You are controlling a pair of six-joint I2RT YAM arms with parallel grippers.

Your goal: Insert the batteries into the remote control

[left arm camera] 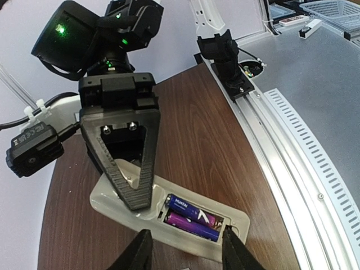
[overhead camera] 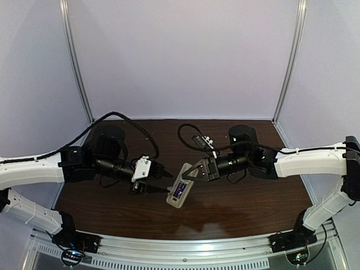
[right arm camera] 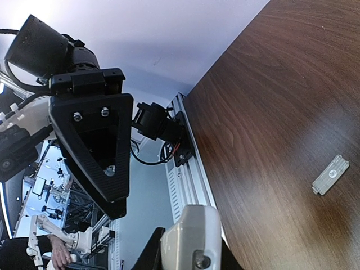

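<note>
The grey remote (left arm camera: 112, 197) is held by my right gripper (overhead camera: 197, 171), which is shut on its upper end. In the left wrist view its battery compartment is uncovered, holding a blue battery (left arm camera: 185, 208) and a purple battery (left arm camera: 191, 225). My left gripper (overhead camera: 166, 181) stands open beside the remote's lower end; its fingertips show at the bottom of the left wrist view, with part of the remote seen between them. In the right wrist view the battery cover (right arm camera: 330, 174) lies loose on the table.
The brown table (overhead camera: 247, 214) is otherwise clear around the arms. White walls stand at the back and sides, and a metal rail (overhead camera: 185, 244) runs along the front edge.
</note>
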